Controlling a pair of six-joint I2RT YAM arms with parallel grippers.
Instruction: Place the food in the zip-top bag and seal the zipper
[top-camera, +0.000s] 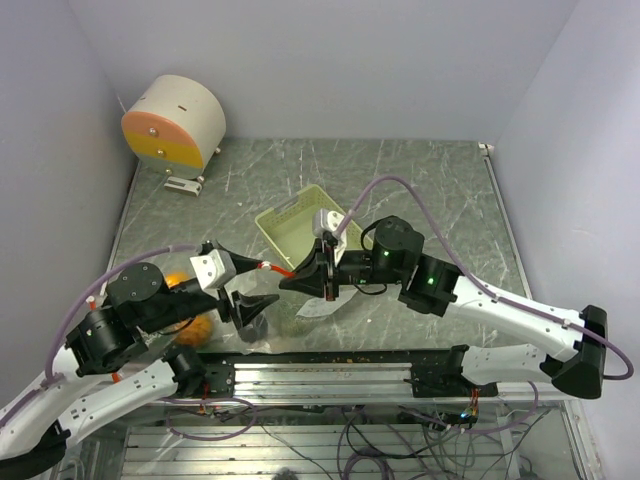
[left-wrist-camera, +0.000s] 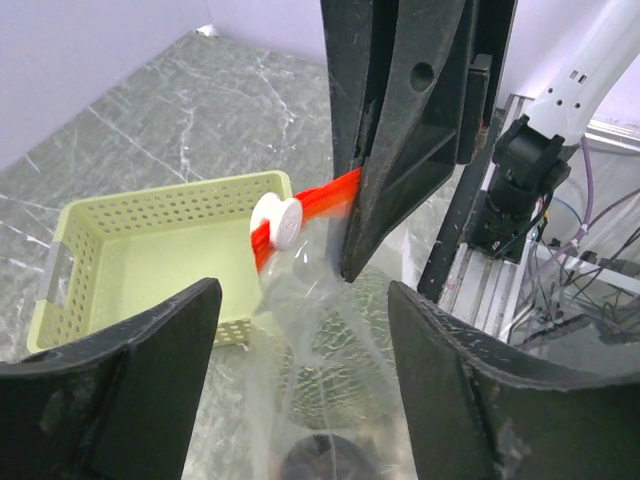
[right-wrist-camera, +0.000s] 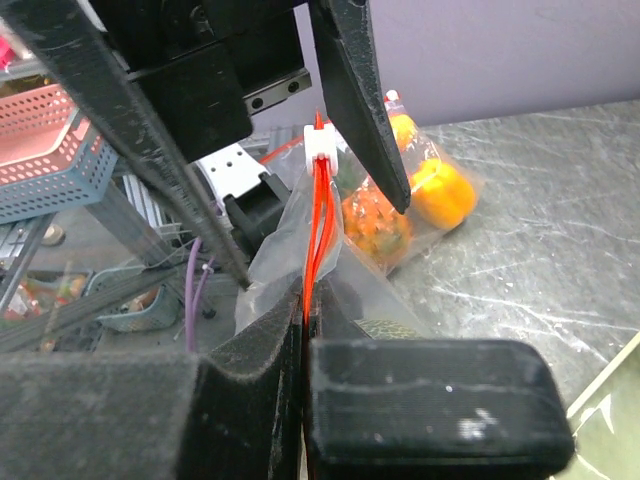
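A clear zip top bag hangs by its red zipper strip from my right gripper, which is shut on the strip's edge. The white slider sits close to the strip's free end. A dark round item shows low in the bag. My left gripper stands apart at the slider's end, its fingers spread with nothing gripped between them. In the right wrist view the left gripper's fingers straddle the white slider with gaps on both sides.
A pale green basket lies behind the grippers. Another filled bag with an orange item is at the left of the table. A striped drum-shaped box stands at the back left. The right side of the table is clear.
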